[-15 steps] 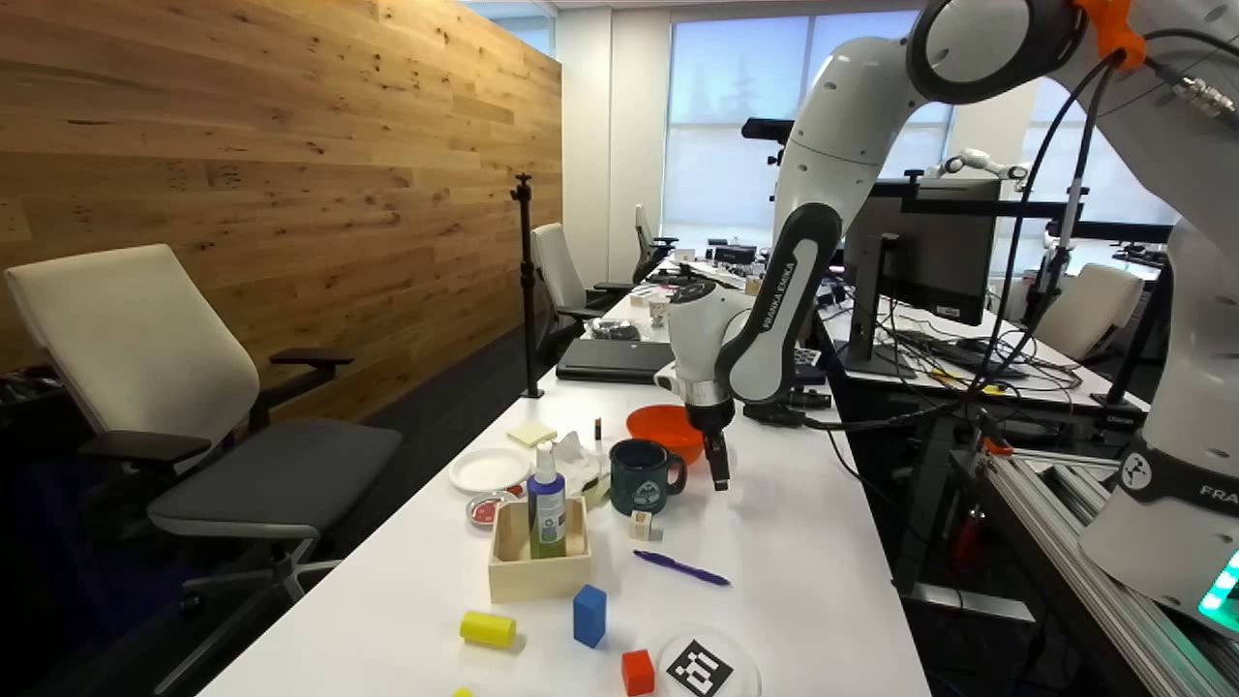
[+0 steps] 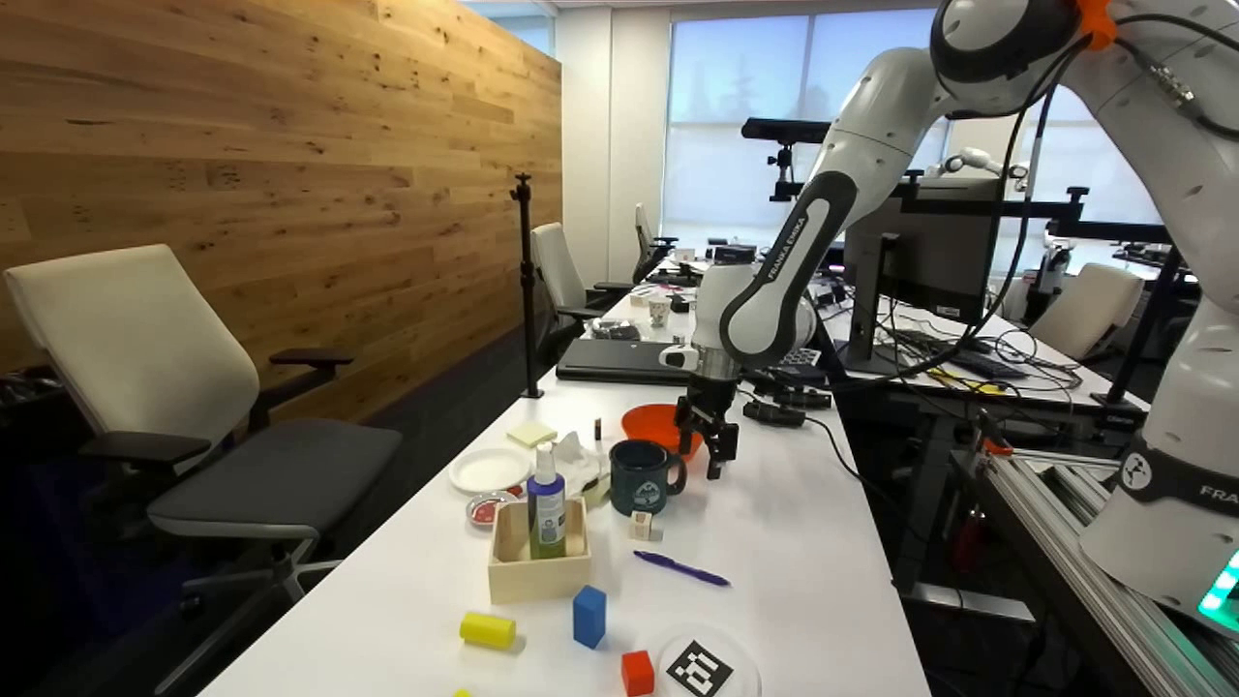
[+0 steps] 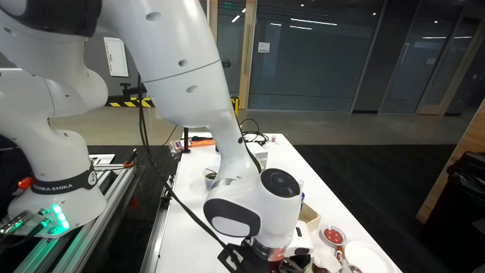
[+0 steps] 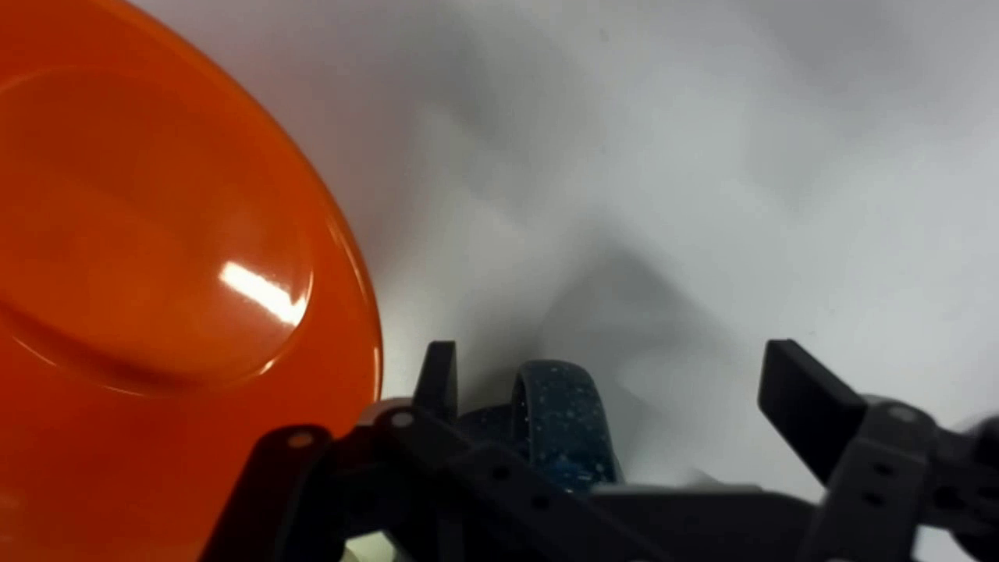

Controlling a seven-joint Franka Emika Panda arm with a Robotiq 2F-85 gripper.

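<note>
My gripper point(image 2: 708, 447) is low over the table beside the dark green mug point(image 2: 638, 477), fingers spread and nothing gripped. In the wrist view the speckled mug handle point(image 4: 564, 421) appears between the open gripper's point(image 4: 620, 382) fingers, closer to the left one; whether either touches it I cannot tell. The orange bowl point(image 4: 187, 225) fills the left side there, its rim close to the left finger. Behind the mug, the bowl point(image 2: 650, 420) is partly covered by mug and gripper. Exterior view 2 shows the arm, but the fingertips are hidden.
A wooden box point(image 2: 540, 577) holding a spray bottle point(image 2: 546, 511) stands in front of the mug. Nearby lie a small wooden cube point(image 2: 640, 525), a purple pen point(image 2: 681, 568), a blue block point(image 2: 589, 617) and a white plate point(image 2: 489, 470). Right of the gripper, the table is clear.
The gripper has turned, so both fingers now show side by side, and it has shifted slightly left and back towards the bowl. The bowl seems slightly further left; the mug stays put.
</note>
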